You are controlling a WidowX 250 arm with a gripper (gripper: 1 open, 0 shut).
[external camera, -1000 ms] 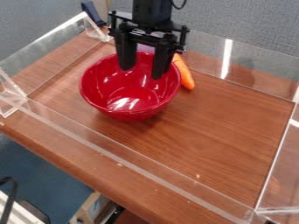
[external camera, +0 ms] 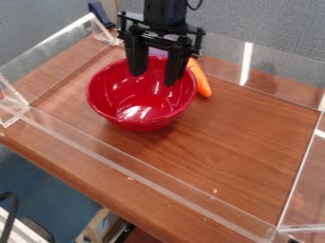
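My gripper hangs from the top of the view over the back part of a red bowl, its two dark fingers spread apart and reaching down to the bowl. Nothing is between the fingertips. An orange carrot-like object lies just right of the bowl, partly behind it and the gripper.
The wooden table is bounded by clear low walls on its sides. The right and front parts of the surface are clear. Something pale purple sits behind the gripper, mostly hidden.
The gripper has shifted very slightly since a second ago. The bowl and orange object look unmoved.
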